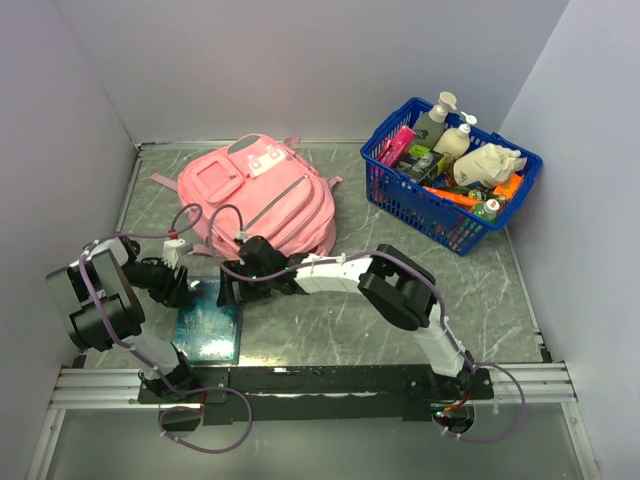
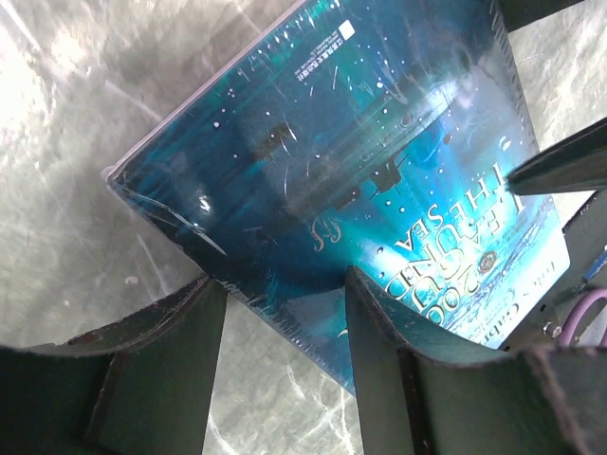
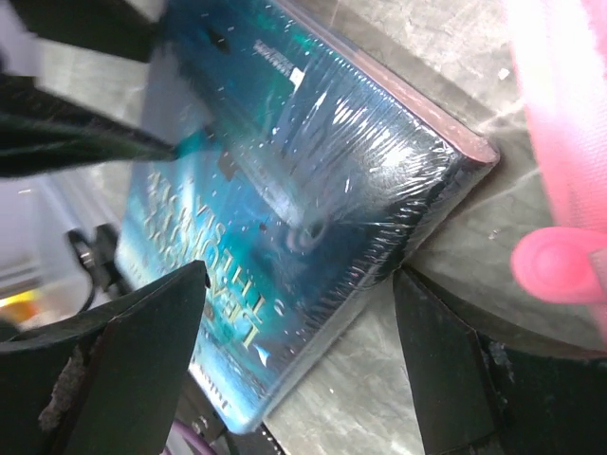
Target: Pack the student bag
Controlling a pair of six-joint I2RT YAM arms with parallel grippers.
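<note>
A dark blue book [image 1: 209, 325] with a glossy cover lies at the floor's front left, in front of the pink backpack [image 1: 262, 195]. At its far left corner, my left gripper is shut on the book, whose edge [image 2: 275, 318] runs between the fingers. At the far right corner stands my right gripper, open, with the book's edge between its separated fingers. In the right wrist view the book [image 3: 285, 180] looks tilted. The backpack rests on its back; whether it is unzipped cannot be told.
A blue basket [image 1: 420, 210] full of bottles, boxes and other items stands at the back right. Clear floor [image 1: 330, 330] spreads across the middle and right. The backpack's pink fabric and a zipper pull [image 3: 555, 265] are close to the right gripper.
</note>
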